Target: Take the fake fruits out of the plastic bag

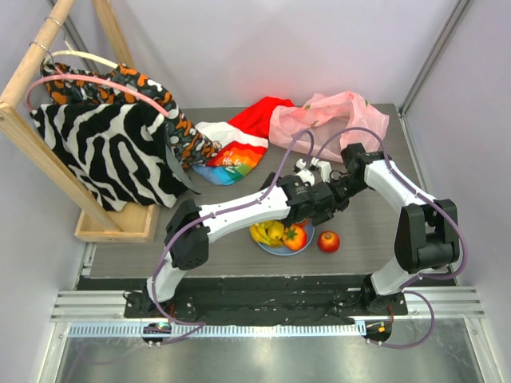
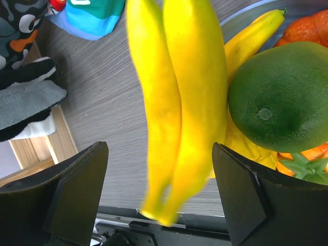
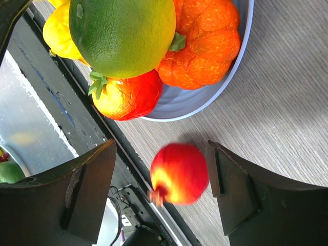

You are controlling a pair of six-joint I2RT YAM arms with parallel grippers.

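A blue plate [image 3: 200,100] holds bananas, a green mango [image 2: 277,97], an orange pumpkin [image 3: 202,46] and a persimmon [image 3: 125,100]. A yellow banana pair [image 2: 195,92] shows blurred between the open fingers of my left gripper, over the plate's left side. My right gripper is open above the plate's right edge; a blurred red apple [image 1: 328,241] is just below it, outside the plate. The pink plastic bag [image 1: 327,120] lies at the back right and looks empty.
A wooden rack [image 1: 112,227] with printed bags stands at the left. Colourful cloths [image 1: 227,148] lie at the back. The table is clear right of the plate, down to its front edge, except for a red apple.
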